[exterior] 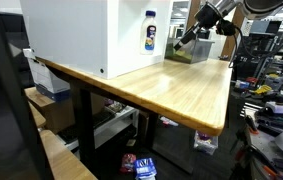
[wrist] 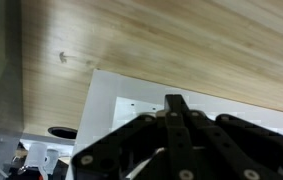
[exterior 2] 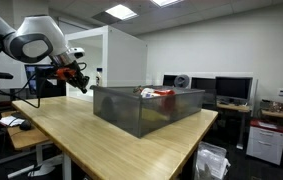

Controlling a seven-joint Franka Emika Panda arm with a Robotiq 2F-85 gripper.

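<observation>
My gripper is shut, with nothing visible between its fingers. In the wrist view its tips lie over the edge of the white panel (wrist: 226, 105), with bare wood of the table (wrist: 171, 45) beyond. From the first exterior view, the gripper (exterior: 183, 44) hangs above the tabletop (exterior: 166, 88), to the right of a blue-and-white bottle (exterior: 148, 40) beside the white panel. The second exterior view puts it at the left, near the grey bin (exterior 2: 121, 110); its fingers are too small there to make out.
Red and white items (exterior 2: 159, 93) lie in the long grey bin. The tall white panel (exterior 2: 126, 58) rises behind the table. Wood in front of the bin is clear. Boxes (exterior: 144, 168) and cables lie on the floor below.
</observation>
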